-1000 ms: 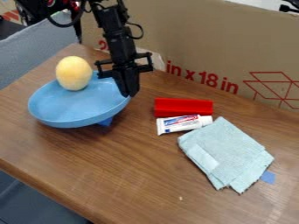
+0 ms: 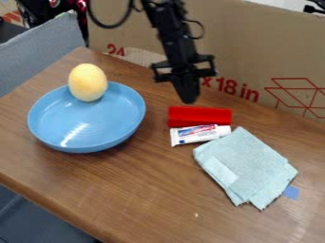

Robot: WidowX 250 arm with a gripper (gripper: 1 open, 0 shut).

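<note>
My black gripper (image 2: 187, 90) hangs above the table behind a red block (image 2: 199, 116), to the right of a blue plate (image 2: 86, 123); whether its fingers are open or shut is hard to see. A yellow ball (image 2: 87, 82) stands at the back edge of the plate. A white tube (image 2: 200, 135) lies just in front of the red block, and a folded pale blue cloth (image 2: 246, 166) lies at the right.
A cardboard box (image 2: 273, 71) forms the back wall. A grey padded surface (image 2: 32, 52) borders the left. The wooden table's front (image 2: 146, 199) is clear.
My gripper has moved right, away from the plate toward the space behind the red block. The plate now sits slightly differently, with the blue patch beneath its right side no longer showing.
</note>
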